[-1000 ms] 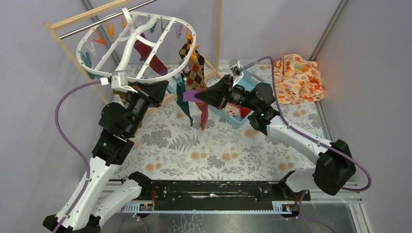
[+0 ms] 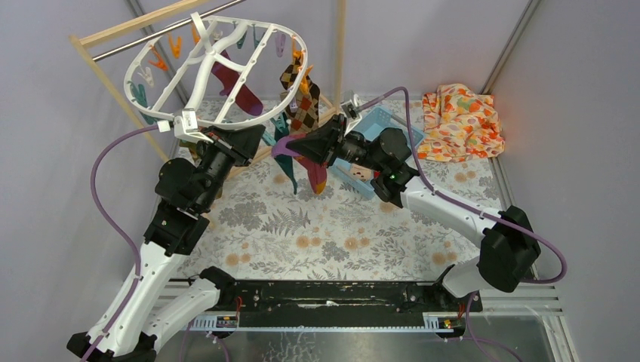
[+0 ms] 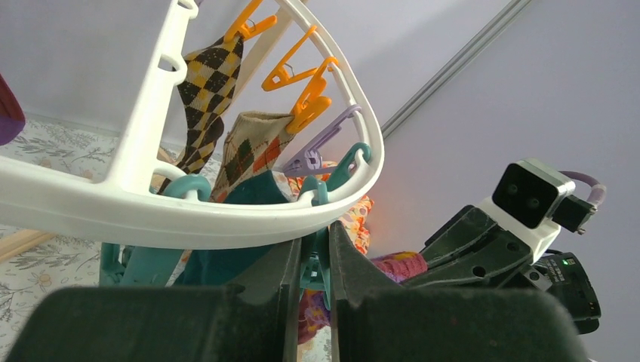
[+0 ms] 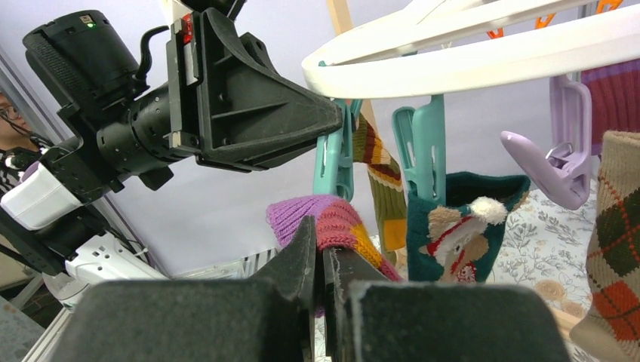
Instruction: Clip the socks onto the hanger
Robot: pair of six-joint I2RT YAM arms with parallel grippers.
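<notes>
My left gripper [image 2: 247, 139] is shut on a teal clip [image 4: 330, 166] on the white hanger [image 3: 151, 211]. My right gripper is shut on a striped purple, pink and yellow sock [image 4: 340, 226], holding it just below that clip. In the top view the sock hangs from the right gripper [image 2: 317, 147] at the hanger's front right. A green Santa sock [image 4: 460, 234] hangs at the neighbouring teal clip. An argyle sock [image 3: 207, 90] and a tan patterned sock [image 3: 249, 151] hang from orange clips.
A blue basket [image 2: 351, 181] stands behind the right arm, and an orange floral cloth [image 2: 460, 124] lies at the back right. A wooden frame [image 2: 340, 45] surrounds the hanger. The front middle of the patterned table [image 2: 317, 249] is clear.
My right gripper has moved left with the sock, toward the hanger and the left gripper. The left arm has hardly moved.
</notes>
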